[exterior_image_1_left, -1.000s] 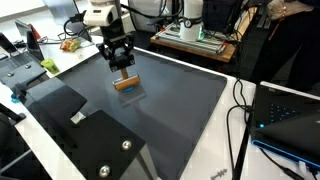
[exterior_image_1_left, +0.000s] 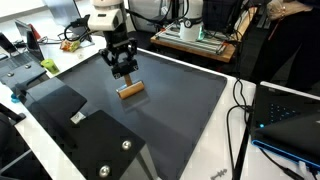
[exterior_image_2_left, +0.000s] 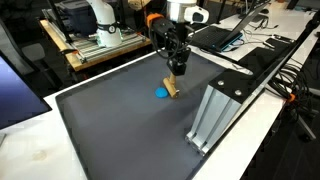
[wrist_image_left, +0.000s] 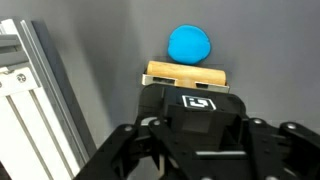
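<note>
A light wooden mallet-like piece has a short cylinder (exterior_image_1_left: 130, 90) lying level and an upright stem above it. On that stem my gripper (exterior_image_1_left: 125, 72) is shut, pointing down. Viewed from the other side, the wooden piece (exterior_image_2_left: 171, 84) hangs below the fingers, close to the grey table; whether it touches cannot be told. In the wrist view the cylinder (wrist_image_left: 186, 74) lies across, just ahead of the gripper, whose black parts hide the stem. Beside the cylinder, a flat blue disc (wrist_image_left: 188, 45) rests on the table, right up against it in that view.
Apart from the disc, bare grey tabletop (exterior_image_2_left: 110, 120) spreads widely around the wooden piece. A black-topped metal rail structure (exterior_image_2_left: 225, 95) stands to one side. A laptop (exterior_image_1_left: 288, 122) with cables sits farther off.
Over the last second my gripper and the wooden piece have shifted slightly toward the exterior view 1 camera. Between about a second ago and now the gripper and the wooden piece have moved only slightly.
</note>
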